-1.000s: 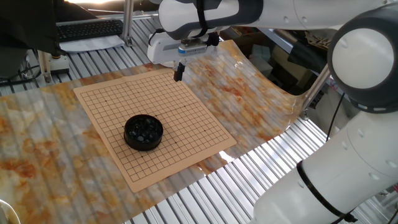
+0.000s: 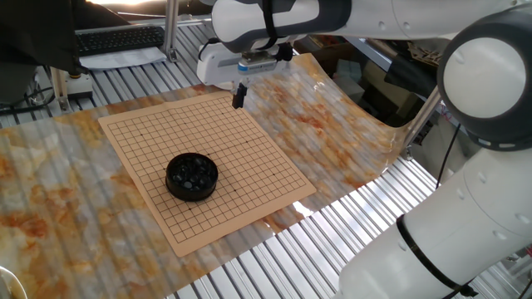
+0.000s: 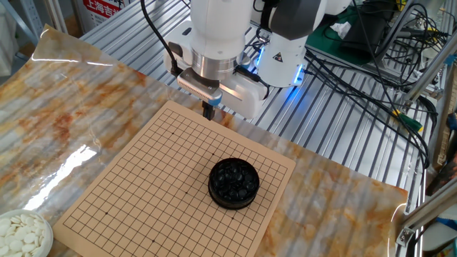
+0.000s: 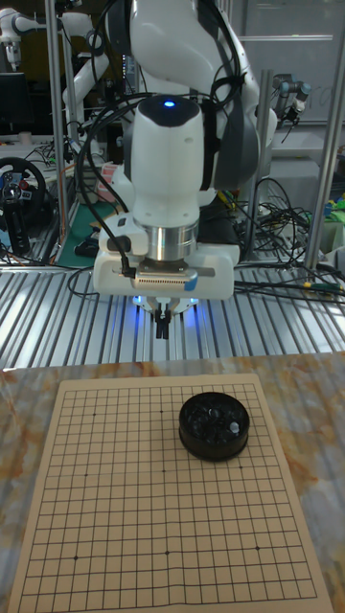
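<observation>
A round black bowl (image 2: 192,177) full of black stones stands upright on the tan grid board (image 2: 141,137). In the second exterior view the bowl (image 3: 233,183) is toward the board's right side; the third view has the bowl (image 4: 215,426) near the board's far edge. My gripper (image 2: 238,97) hangs in the air, apart from the bowl. Its dark fingers point down and stand together, so the gripper (image 4: 162,325) looks shut, and no object shows between them. The grid around the bowl holds no loose stones that I can see.
A bowl of white stones (image 3: 23,234) stands left of the board, cut by the frame edge. The marbled sheet (image 3: 343,207) is bare around the board except for the bowl of white stones. A metal post (image 2: 172,29) and a keyboard (image 2: 120,39) are at the back left.
</observation>
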